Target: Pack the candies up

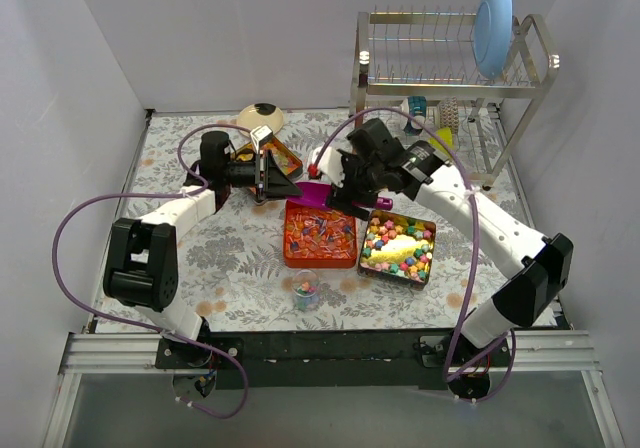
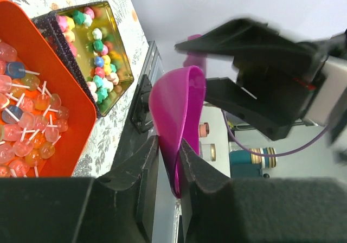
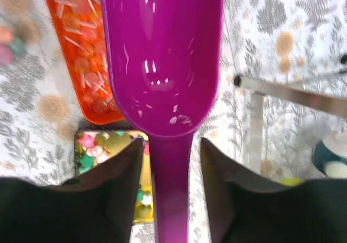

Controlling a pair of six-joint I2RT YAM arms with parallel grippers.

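A magenta scoop point(image 1: 310, 196) point(image 2: 176, 107) point(image 3: 160, 58) is held above the red box of lollipops point(image 1: 318, 236) point(image 2: 40, 134). My left gripper has its fingertips at the scoop's rim, gripping it. Over the scoop's handle point(image 3: 169, 178), my right gripper has its fingers either side, apparently slightly apart from it. A dark-rimmed tin of colourful candies point(image 1: 395, 250) point(image 2: 95, 58) sits right of the red box. A clear cup with candies point(image 1: 305, 290) stands in front.
A metal dish rack point(image 1: 535, 93) with a blue plate and cups stands at the back right. Another tin and a round lid point(image 1: 262, 120) lie at the back left. The table's front left is clear.
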